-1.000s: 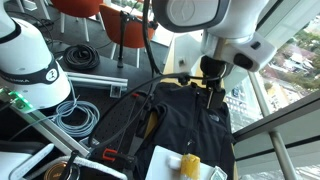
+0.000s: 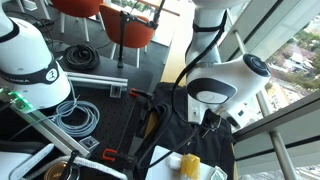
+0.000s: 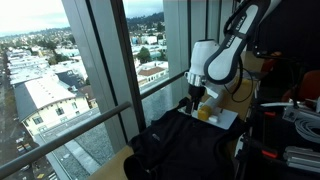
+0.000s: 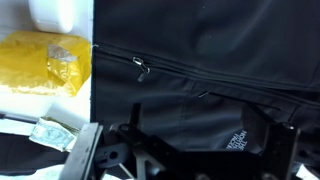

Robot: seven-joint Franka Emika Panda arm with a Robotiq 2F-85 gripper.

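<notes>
A black jacket or bag-like cloth (image 4: 190, 35) with a zipper (image 4: 140, 68) and white lettering (image 4: 237, 140) fills most of the wrist view. The same dark cloth (image 3: 175, 142) lies spread beside the window in exterior view 2. Just over it, my gripper points downward with its fingers wide apart. It stands open, and nothing shows held between the fingers. Whether the fingertips touch the fabric cannot be told. In exterior view 1 the arm's white wrist partly hides the gripper (image 2: 211, 124).
A yellow packet (image 4: 45, 62) rests on a white surface (image 2: 160, 168) next to the cloth, with a small foil packet (image 4: 54, 134) nearby. A metal rail (image 3: 80, 126) runs along the windows. Another white arm (image 2: 25, 60) and coiled cable (image 2: 78, 120) occupy the other side.
My arm has come down toward the dark cloth, and its wrist sits lower in exterior view 1. The cloth and yellow packet look much the same.
</notes>
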